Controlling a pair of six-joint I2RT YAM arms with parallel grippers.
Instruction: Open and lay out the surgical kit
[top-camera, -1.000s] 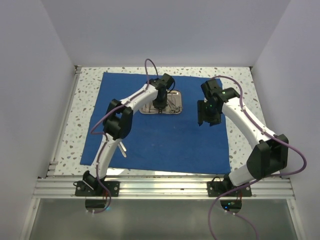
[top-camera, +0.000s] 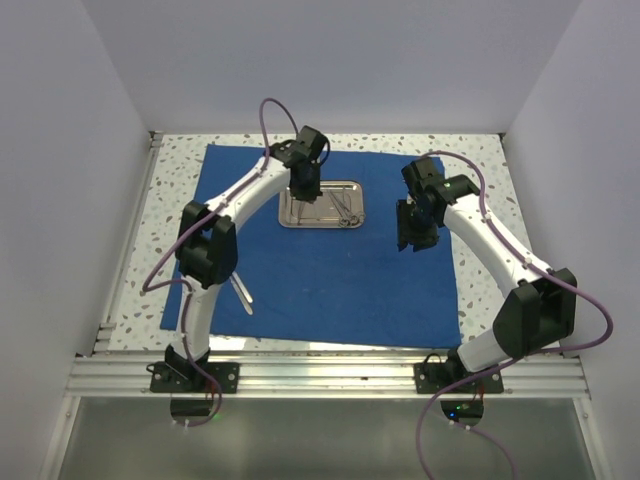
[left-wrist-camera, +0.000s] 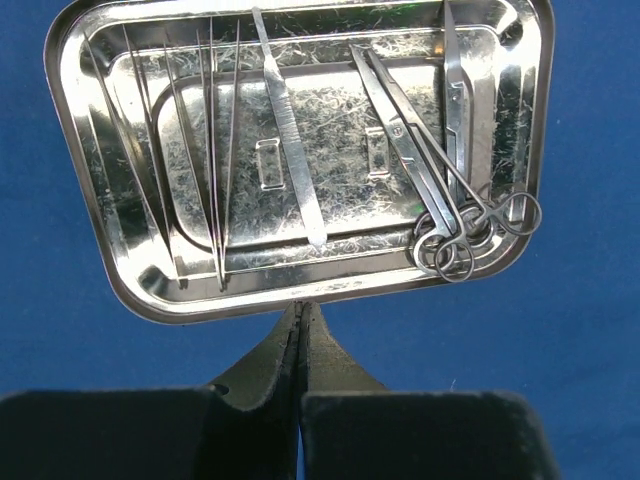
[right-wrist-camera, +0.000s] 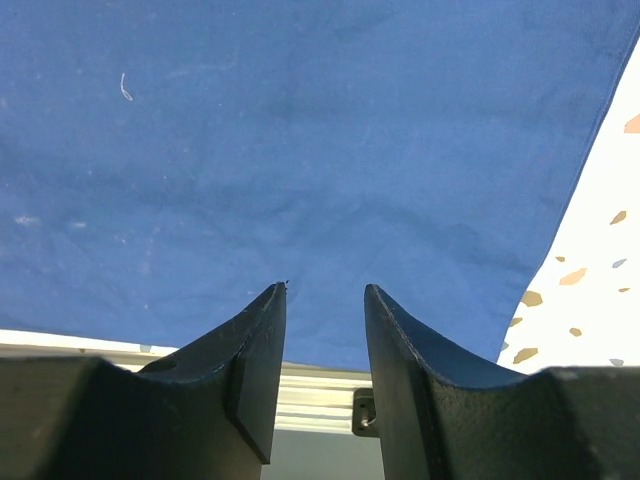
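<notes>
A shallow steel tray (left-wrist-camera: 115, 285) of instruments lies on the blue cloth, also at the back middle in the top view. In the left wrist view, slender tweezers (left-wrist-camera: 213, 170) fill its left side, a flat metal handle (left-wrist-camera: 295, 150) the middle, and scissors-like instruments (left-wrist-camera: 415, 155) with ring handles the right. My left gripper is shut, nothing visible between its fingers, its tips at the tray's near rim in that view. Over bare cloth to the right of the tray, my right gripper is open and empty. Two slim instruments (top-camera: 242, 293) lie side by side at the cloth's left.
The blue cloth (top-camera: 340, 290) is clear in front of the tray and beneath the right gripper. A speckled table surface (top-camera: 490, 180) borders it. A metal rail (top-camera: 320, 368) runs along the front edge.
My left gripper has risen and moved left and back over the tray. The right arm stays in place, its fingers drawing slightly closer together.
</notes>
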